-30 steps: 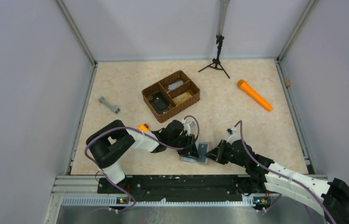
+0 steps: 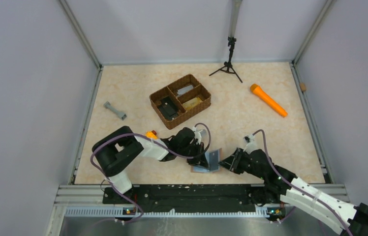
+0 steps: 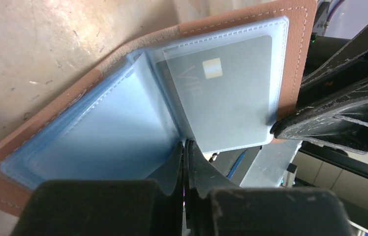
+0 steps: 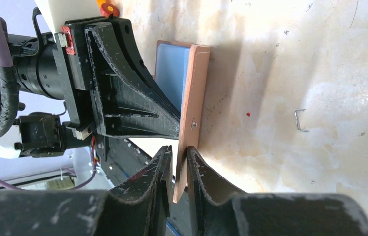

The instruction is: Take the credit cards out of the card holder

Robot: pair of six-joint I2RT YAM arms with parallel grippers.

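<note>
The brown card holder (image 3: 297, 54) lies spread with blue clear sleeves (image 3: 108, 132) and a grey credit card (image 3: 236, 93) with a gold chip inside the sleeve on its right half. My left gripper is shut at the lower edge of that sleeve, nothing visible between its fingers; the card is beyond the tips. In the right wrist view, the holder's brown edge (image 4: 194, 98) runs down between the fingers of my right gripper, which is closed on it. From above, the holder (image 2: 214, 160) sits between both grippers, partly covered by the left one.
A wicker basket (image 2: 205, 103) with compartments stands behind the arms. An orange microphone-shaped object (image 2: 269, 100) lies at the right, a grey wrench-like piece (image 2: 115, 110) at the left. A black tripod (image 2: 228, 67) stands at the back. The table's right middle is clear.
My left gripper closed just short of the grey credit card and came up empty. The right gripper has shifted slightly.
</note>
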